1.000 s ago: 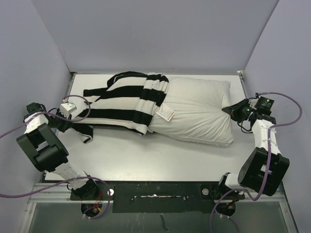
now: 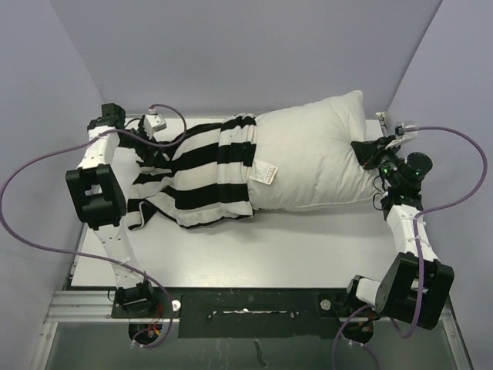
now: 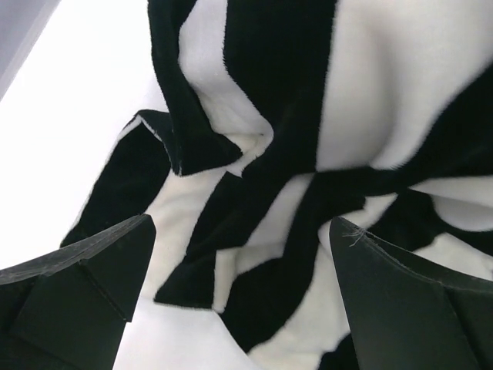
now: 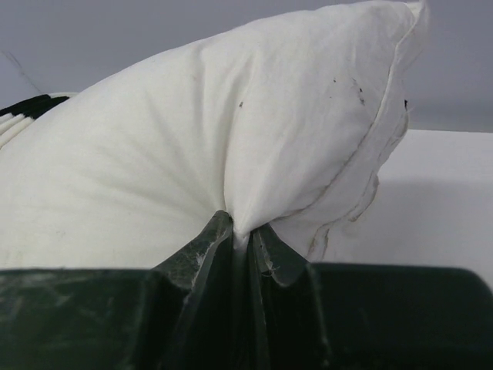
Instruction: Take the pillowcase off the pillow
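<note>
The white pillow (image 2: 316, 154) is largely bare on the right side of the table. Its left end still sits inside the black-and-white striped pillowcase (image 2: 202, 176), which spreads slack to the left. My right gripper (image 2: 368, 154) is shut on the pillow's right end, where the white fabric (image 4: 177, 139) bunches between its fingers. Over the pillowcase's left end stands my left gripper (image 2: 158, 158), open. In the left wrist view, folds of striped cloth (image 3: 254, 216) lie below and beyond the spread fingers (image 3: 92, 277), with nothing gripped.
A white label (image 2: 263, 172) hangs at the pillowcase's mouth by the pillow. Bare table (image 2: 308, 254) lies along the front. Grey walls close in the left, right and back.
My left gripper has let go of the pillowcase's left end and is now farther right, over the cloth. The cloth slackened. The right gripper kept its hold, and the pillow's right end now stands higher.
</note>
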